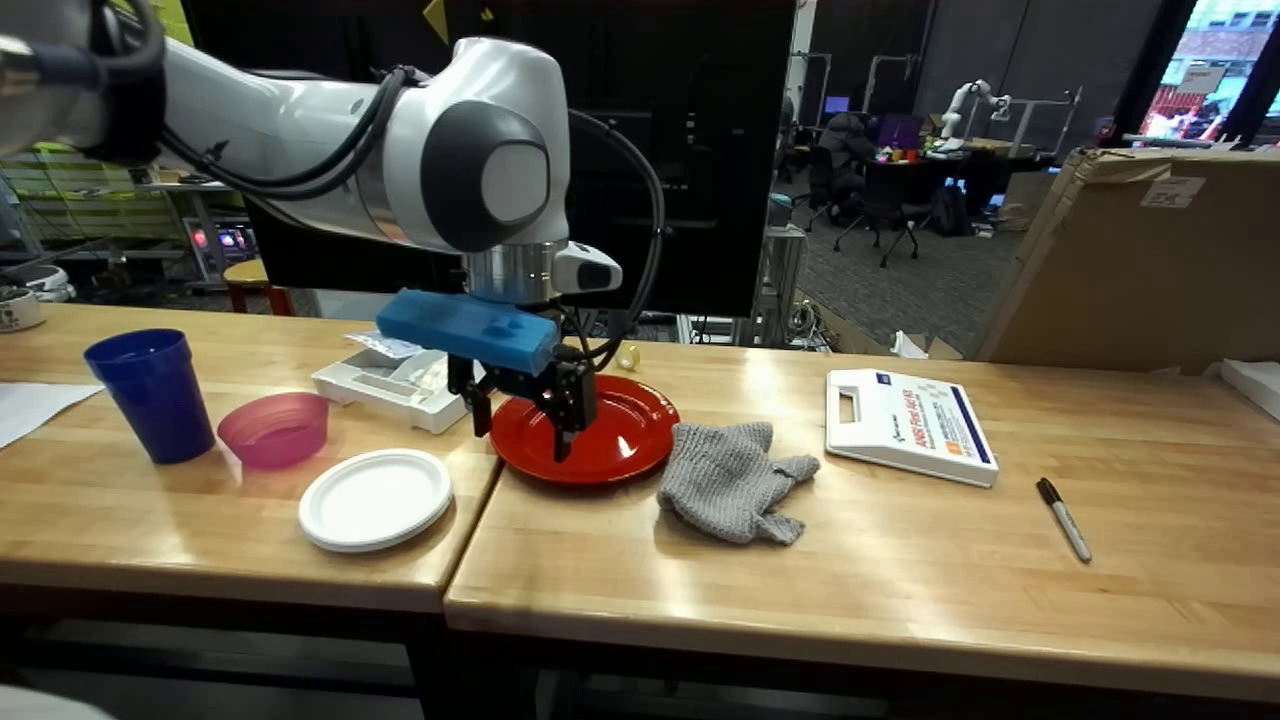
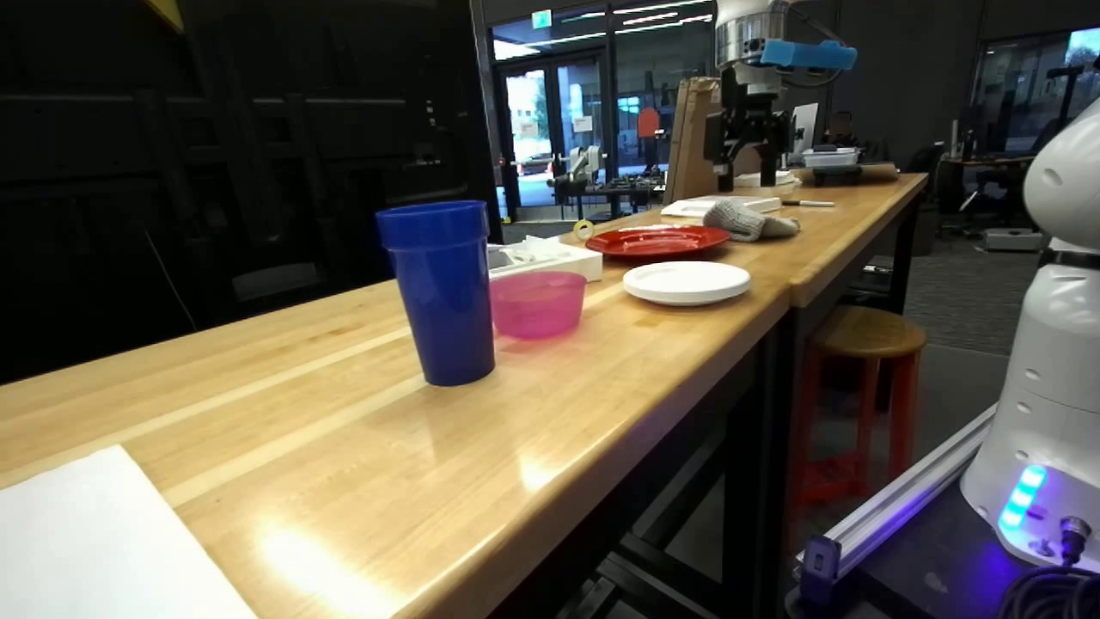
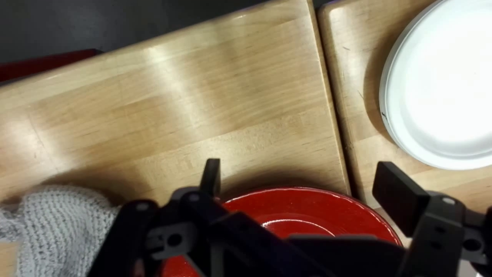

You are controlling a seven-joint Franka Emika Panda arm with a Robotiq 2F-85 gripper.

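My gripper (image 1: pixel 523 438) hangs above the table near the left part of a red plate (image 1: pixel 624 438), its fingers spread apart. In the wrist view the gripper is open, with the far rim of the red plate (image 3: pixel 295 203) and bare wood seen between the fingers and no object held. A stack of white plates (image 3: pixel 445 87) lies to one side of it, across the table seam. A crumpled grey knit cloth (image 1: pixel 728 482) rests beside the red plate, on its right in exterior view 1.
Left of the white plates stand a pink bowl (image 1: pixel 275 430) and a blue cup (image 1: pixel 151 396). Behind is a white tray (image 1: pixel 390 386). A first aid case (image 1: pixel 908 426) and a marker (image 1: pixel 1064 520) lie to the right. The front centre of the table is clear.
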